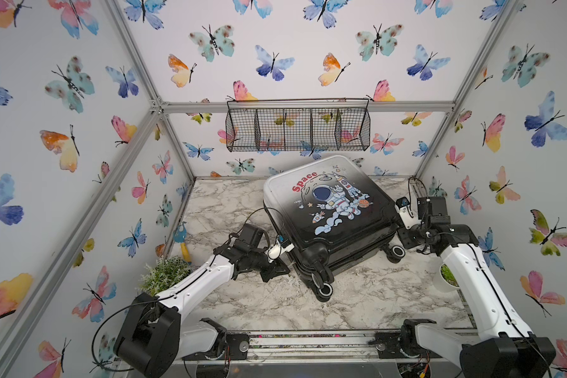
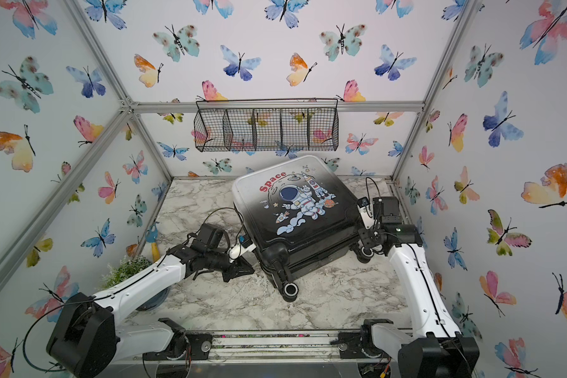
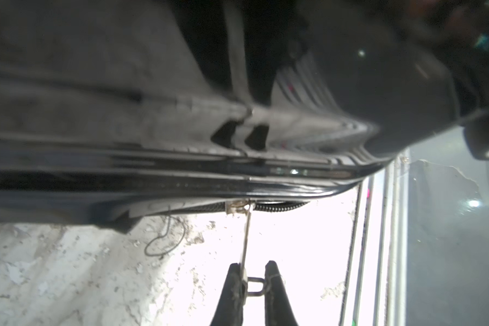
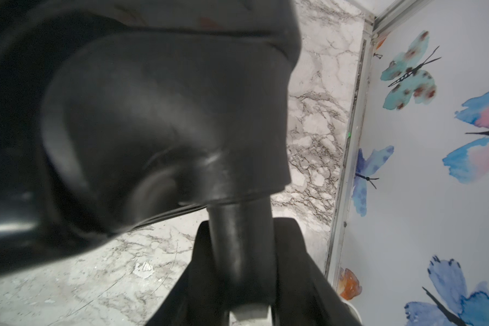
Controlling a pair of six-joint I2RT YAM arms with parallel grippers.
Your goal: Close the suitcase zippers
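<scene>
The black suitcase [image 1: 321, 208] with an astronaut print lies tilted across the table. In the left wrist view my left gripper is shut on the metal zipper pull [image 3: 246, 239], whose slider [image 3: 238, 207] sits on the zipper track [image 3: 277, 206] along the suitcase's lower edge. My right gripper is shut on a black cylindrical part [image 4: 239, 244] beneath the corner housing [image 4: 168, 114], at the suitcase's right corner.
A wire basket [image 1: 298, 129] hangs on the back wall. A plant [image 1: 160, 274] stands at the left, another potted plant [image 1: 447, 277] at the right. The table's front middle is clear.
</scene>
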